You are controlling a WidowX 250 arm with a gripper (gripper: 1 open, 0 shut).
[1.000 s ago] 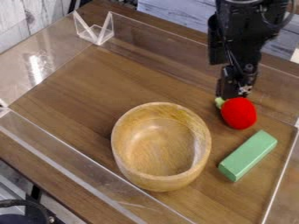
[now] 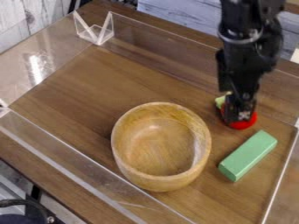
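Note:
My gripper (image 2: 239, 92) hangs over the right side of the table, open and blurred, its dark fingers pointing down just above a red round object (image 2: 239, 121) with a green tip, whose top it partly hides. In front of that lies a green block (image 2: 246, 156). A wooden bowl (image 2: 128, 145) stands left of the block, empty.
The wooden table (image 2: 70, 105) has clear low walls. A clear plastic piece (image 2: 96, 26) sits at its back left corner. The left and back middle of the surface are bare.
My gripper has come down toward the red object and now covers more of it. The bowl and green block have stayed in place.

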